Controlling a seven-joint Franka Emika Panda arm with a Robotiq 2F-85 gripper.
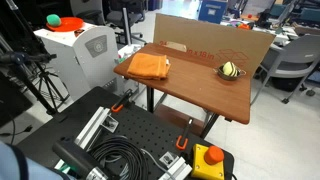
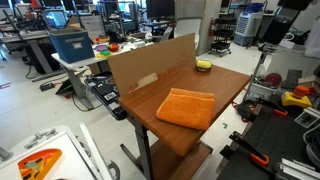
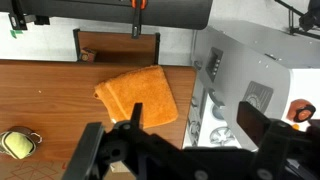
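Observation:
An orange cloth lies folded on the left part of the brown wooden table; it also shows as the orange cloth in exterior view 2. From above, the wrist view has this cloth near the middle. A round yellow object with dark bands rests toward the table's far right, at the left edge of the wrist view as the yellow object. My gripper shows as dark parts along the bottom of the wrist view. Its fingers look apart, with cloth and wood visible beyond the gap. It is clear of both objects.
A cardboard panel stands along the table's back edge. Beside the table is a grey drawer cabinet with a red top and a green ball. A yellow box with a red button sits at front right. The middle of the tabletop is bare.

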